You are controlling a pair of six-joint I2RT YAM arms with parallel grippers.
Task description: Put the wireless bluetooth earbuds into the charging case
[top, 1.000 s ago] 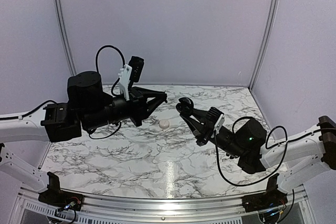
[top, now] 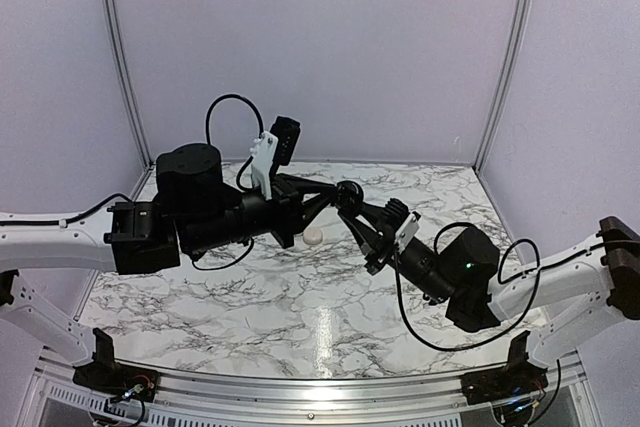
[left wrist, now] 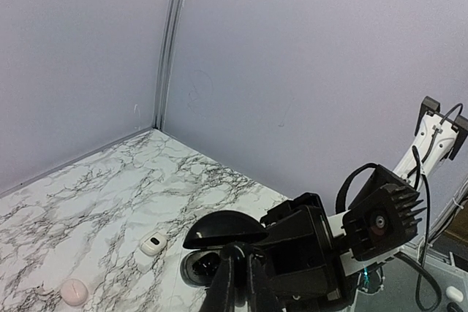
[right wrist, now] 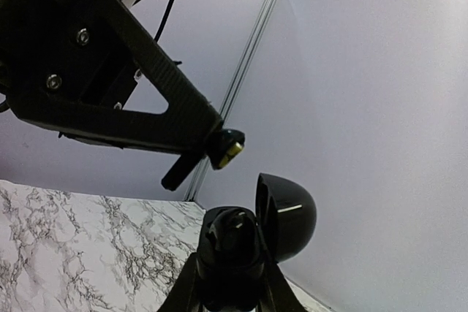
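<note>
A black charging case (top: 349,196) with its lid raised is held up in my right gripper, which is shut on it; in the left wrist view the case (left wrist: 225,228) shows its lid and dark inside. My left gripper (top: 333,195) is shut, its fingertips right at the case in the top view. In the right wrist view a small dark piece with gold contacts sits at the left fingertips, above and left of the open case; I cannot tell whether it is gripped.
A pale round object (left wrist: 74,291) and a small white case (left wrist: 153,242) lie on the marble table (top: 320,317). The near middle of the table is clear; walls enclose the back and sides.
My left gripper has moved right, up to the case. The right gripper with the case has shifted slightly left.
</note>
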